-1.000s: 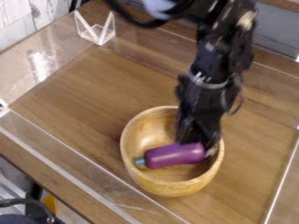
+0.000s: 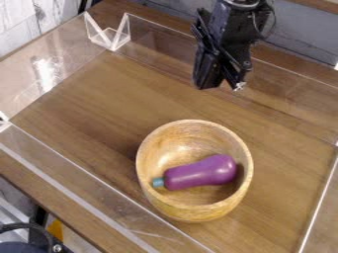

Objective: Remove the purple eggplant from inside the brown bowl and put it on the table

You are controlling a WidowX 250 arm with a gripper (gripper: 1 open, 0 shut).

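Note:
The purple eggplant [image 2: 203, 172] lies inside the brown bowl [image 2: 150, 152], its blue-green tip toward the bowl's left wall. The bowl stands upright on the wooden table, near the front. Well above and beyond the bowl is my dark gripper [image 2: 219, 85], apart from both bowl and eggplant. It is open, with nothing held between its fingers. At this size the finger detail is small and dark.
A clear plastic holder [image 2: 110, 33] stands at the back left. Transparent walls edge the wooden table [image 2: 99, 104], which has free room left of the bowl and a strip to its right. Dark cables [image 2: 30, 235] lie outside, bottom left.
My gripper was down at the bowl's far side by the eggplant; it has risen and drawn back away from the bowl. The eggplant remains in the bowl, with no clear shift.

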